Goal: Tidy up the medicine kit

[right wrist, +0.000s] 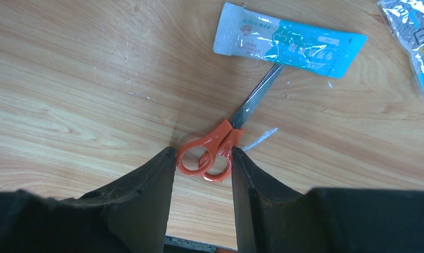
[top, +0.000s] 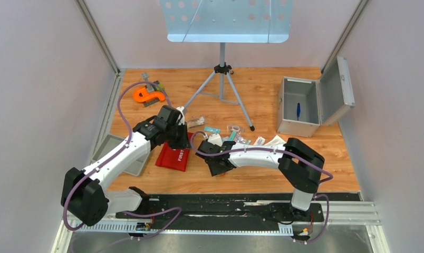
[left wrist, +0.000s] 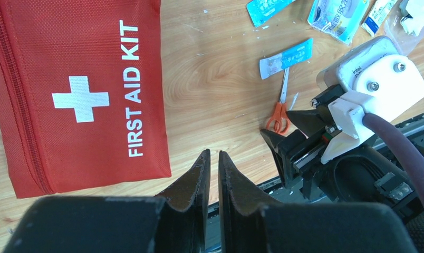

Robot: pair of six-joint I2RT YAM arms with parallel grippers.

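Observation:
The red first aid pouch lies flat on the table. Just past its right edge, my left gripper has its fingers slightly parted, with nothing between them. Orange-handled scissors lie on the wood, their tip tucked under a blue tube. My right gripper is open around the scissors' handles, one finger on each side. A silver box with its lid swung open stands at the right, holding a blue pen-like item.
Several small packets and a blue strip lie between the arms and the stand's tripod. A grey tray sits under the left arm. An orange tool lies at back left.

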